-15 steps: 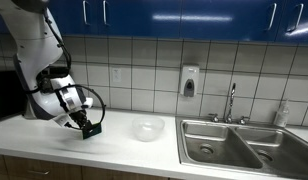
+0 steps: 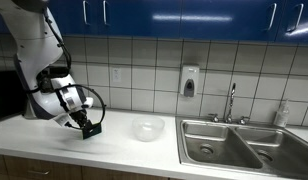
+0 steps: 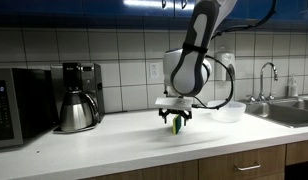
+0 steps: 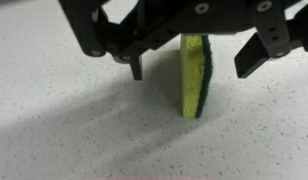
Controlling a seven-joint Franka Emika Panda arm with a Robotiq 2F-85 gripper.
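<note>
A sponge (image 4: 196,75), yellow on one face and dark green on the other, stands on edge on the speckled counter in the wrist view. My gripper is open, its two fingers apart on either side of the sponge with gaps showing. In exterior view 1 the sponge (image 2: 91,131) shows its dark face just under the gripper. Exterior view 2 has the sponge (image 3: 177,124) below the gripper too, partly covered by the fingers.
A clear bowl (image 2: 149,128) sits on the counter right of the arm, with the double sink (image 2: 209,143) beyond it. In exterior view 2, a coffee maker (image 3: 77,98) and a microwave (image 3: 22,105) stand to the left. Bare counter (image 3: 104,138) lies between them and the sponge.
</note>
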